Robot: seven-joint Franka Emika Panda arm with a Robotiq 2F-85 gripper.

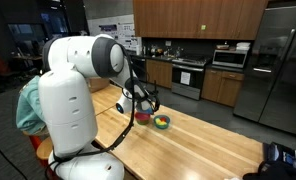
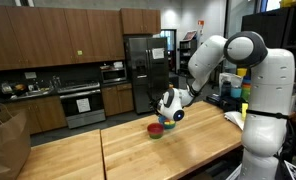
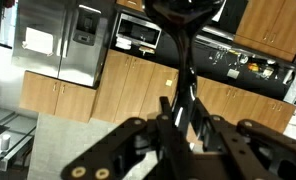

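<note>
My gripper is shut on a dark, long-stemmed, spoon-like utensil (image 3: pixel 181 60), which rises to the top edge of the wrist view. What it carries, if anything, cannot be made out. In exterior view 1 the gripper is above the bowls at the table's left side, the arm bent over. Below it are a pinkish-red bowl (image 1: pixel 141 119) and, just to the right, a green bowl (image 1: pixel 162 123) with yellow in it. The red bowl (image 2: pixel 155 131) also shows in exterior view 2, beside the green one (image 2: pixel 170 124).
The wooden table (image 1: pixel 198 145) is mostly clear across its middle and right. A dark object (image 1: pixel 281 160) lies at its right end. A brown paper bag (image 2: pixel 16 140) stands at the left in exterior view 2. Kitchen cabinets and a fridge (image 1: pixel 273 75) are well behind.
</note>
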